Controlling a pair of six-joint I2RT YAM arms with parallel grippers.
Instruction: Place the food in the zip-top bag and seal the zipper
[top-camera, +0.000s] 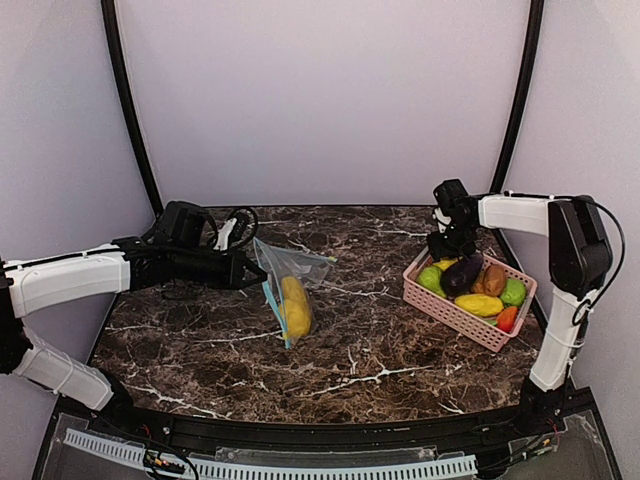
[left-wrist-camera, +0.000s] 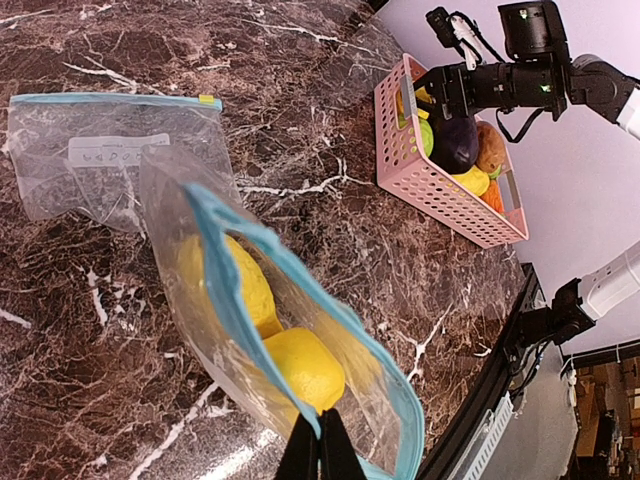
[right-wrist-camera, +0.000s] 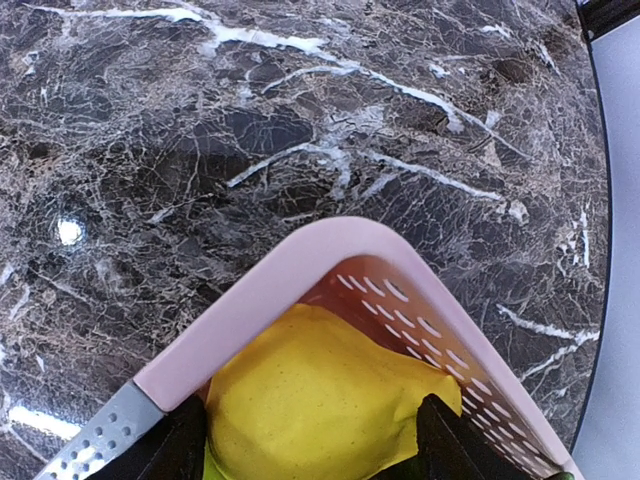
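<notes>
The clear zip top bag (top-camera: 278, 262) stands mouth open on the left, its blue zipper strip (left-wrist-camera: 235, 290) facing up. Two yellow foods (left-wrist-camera: 303, 368) lie inside it. My left gripper is shut on the bag's edge at the strip. At the right, my right gripper (top-camera: 437, 250) reaches into the back left corner of the pink basket (top-camera: 455, 318). Its part-open fingers (right-wrist-camera: 437, 440) straddle a yellow food (right-wrist-camera: 310, 400), close against both sides; firm contact cannot be made out.
The basket also holds an eggplant (top-camera: 462, 274), green fruits (top-camera: 430, 280), a brown potato-like food (top-camera: 494, 279), another yellow food (top-camera: 479, 305) and an orange one (top-camera: 507, 319). Bare marble table (top-camera: 365, 330) lies between bag and basket.
</notes>
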